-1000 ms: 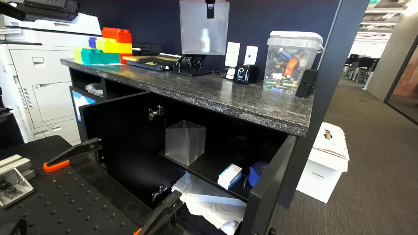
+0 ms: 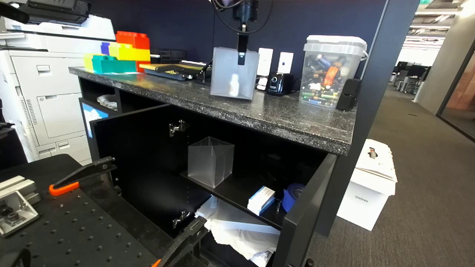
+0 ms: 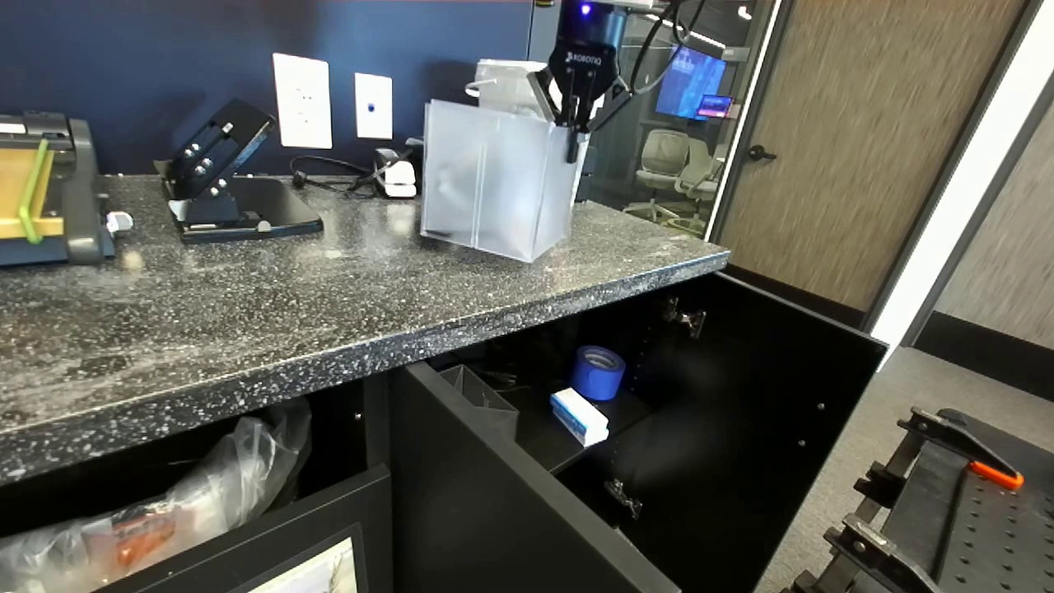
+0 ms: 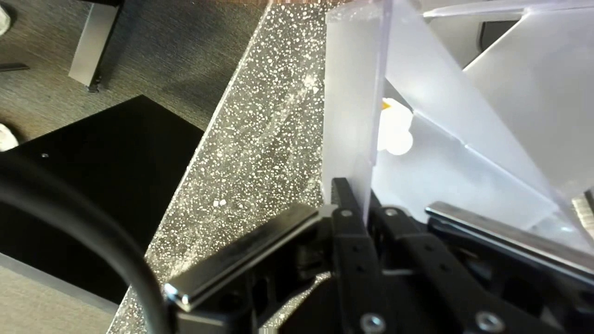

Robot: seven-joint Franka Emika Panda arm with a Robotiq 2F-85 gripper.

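A frosted clear box [image 2: 231,73] is at the countertop [image 2: 285,115], its lower edge at or just over the stone; whether it bears on it I cannot tell. My gripper [image 2: 241,60] points down and is shut on one upright wall of this box. In exterior view 2 the box [image 3: 494,183] stands about upright, with the gripper [image 3: 573,148] at its right-hand top edge. Seen from the wrist, the wall of the box [image 4: 351,100] runs between the fingers, and a white bottle-like item [image 4: 396,131] shows inside.
Below, the open cabinet's shelf holds another frosted box [image 2: 210,162], a small white-and-blue carton [image 2: 261,200] and blue tape [image 2: 291,195]. A battery bucket [image 2: 331,73] stands right on the counter. Both cabinet doors [image 3: 781,395] are swung out. The counter's front strip is clear.
My gripper has come down with the box, from well above the counter to its surface. The box now appears slightly turned. The cabinet contents look unmoved.
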